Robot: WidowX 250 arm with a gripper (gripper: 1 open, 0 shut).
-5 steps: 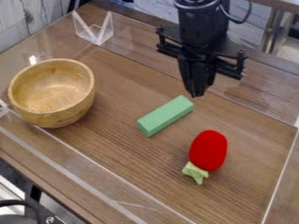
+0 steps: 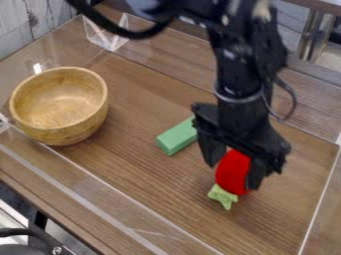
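Note:
A red strawberry-like object (image 2: pixel 232 177) with a pale green leafy end (image 2: pixel 222 199) lies on the wooden table at the lower right. My dark gripper (image 2: pixel 237 153) is lowered over it, fingers spread to either side at its upper part; whether they touch it is unclear. A green block (image 2: pixel 176 137) lies left of the gripper, partly behind a finger.
A yellow bowl (image 2: pixel 59 108) stands at the left. A clear plastic object (image 2: pixel 107 30) is at the top left. The table's lower left and middle are largely free.
My gripper has come down and toward the viewer, from behind the green block to over the red object. The objects on the table appear unmoved.

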